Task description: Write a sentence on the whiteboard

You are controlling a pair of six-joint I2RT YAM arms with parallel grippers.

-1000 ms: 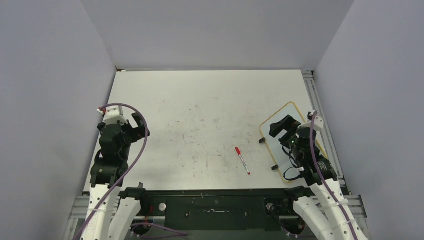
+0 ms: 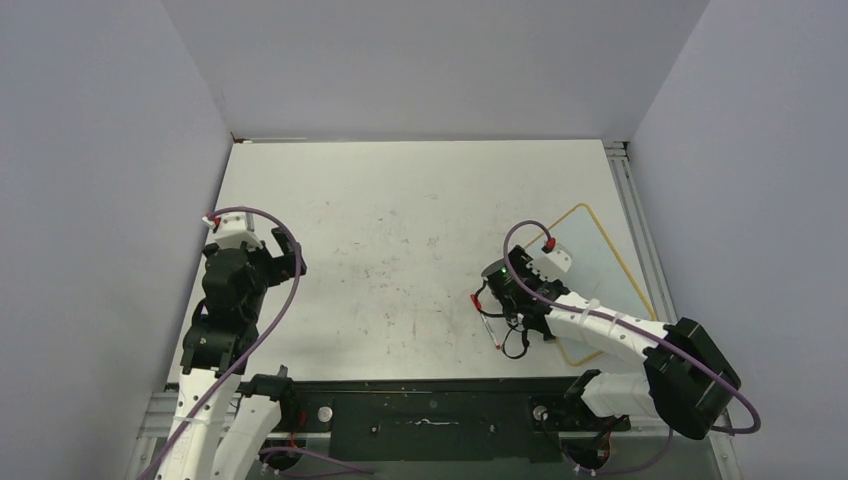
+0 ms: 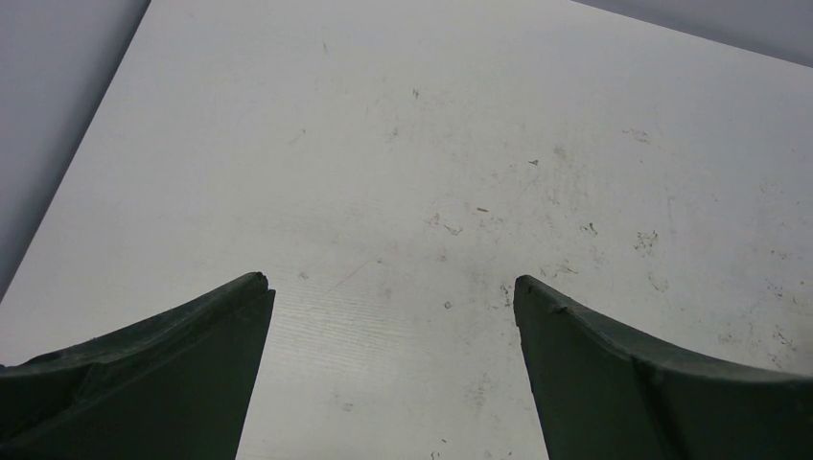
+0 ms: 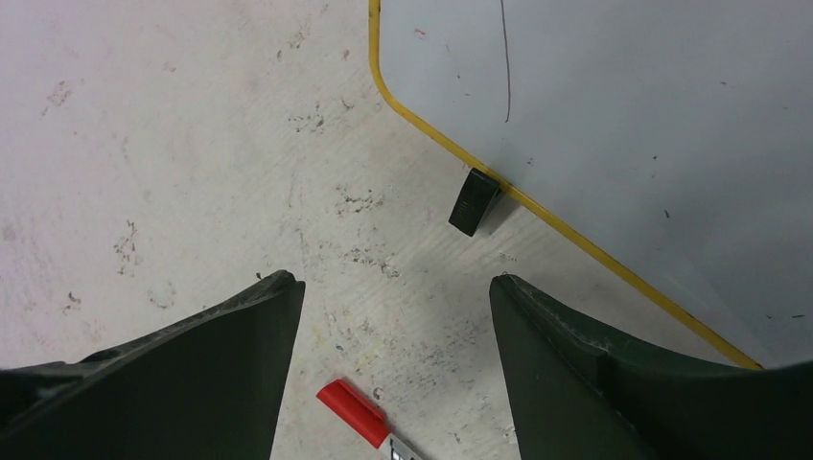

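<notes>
A whiteboard with a yellow edge lies at the right of the table, partly hidden by my right arm. A red-capped marker lies just left of it; its red cap shows low in the right wrist view. My right gripper hangs open over the table beside the marker, nothing between its fingers. My left gripper stands open above bare table at the left side, holding nothing.
A small black clip sits on the board's edge. Grey walls enclose the table at the sides and back. The middle and back of the table are clear, with scuffs.
My right arm has swung leftward from over the whiteboard to the marker, now partly covering it in the top view. The left arm has shifted very slightly.
</notes>
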